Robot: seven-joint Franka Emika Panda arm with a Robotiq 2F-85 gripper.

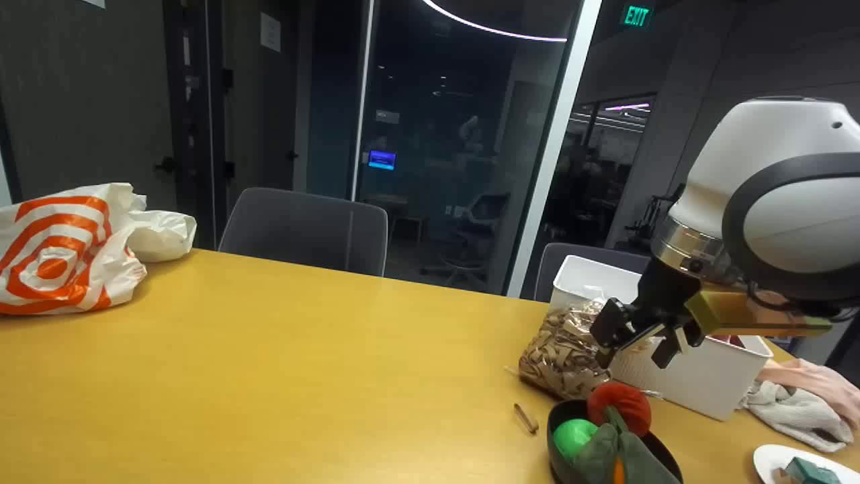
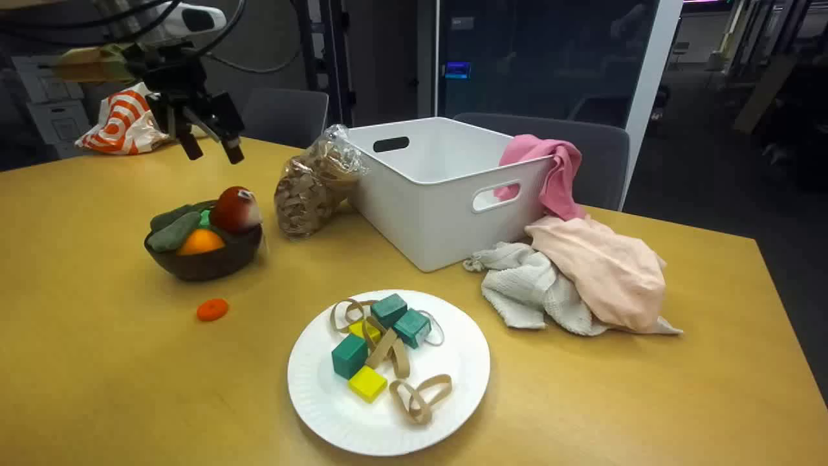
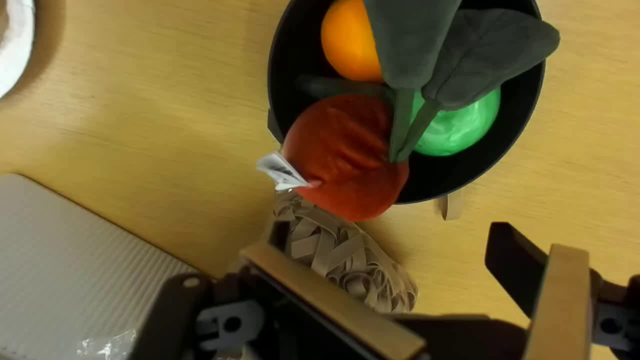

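My gripper (image 1: 635, 353) hangs open above the table with nothing between its fingers. In the second exterior view, the gripper (image 2: 213, 152) is over and slightly behind a dark bowl (image 2: 203, 268). That bowl holds a red plush fruit (image 2: 232, 210), an orange (image 2: 201, 241), a green ball and grey-green plush leaves (image 2: 175, 232). From the wrist, the red fruit (image 3: 342, 159) leans over the bowl's rim, a white tag on its side. A clear bag of tan rubber bands (image 3: 336, 249) lies partly hidden behind one finger.
A white bin (image 2: 435, 210) with a pink cloth (image 2: 552, 167) over its edge stands beside the bag. Crumpled cloths (image 2: 598, 272), a plate (image 2: 458, 388) of blocks and bands, and an orange disc (image 2: 211, 310) lie nearby. The table's left (image 1: 282, 379) is clear before a shopping bag (image 1: 68, 250).
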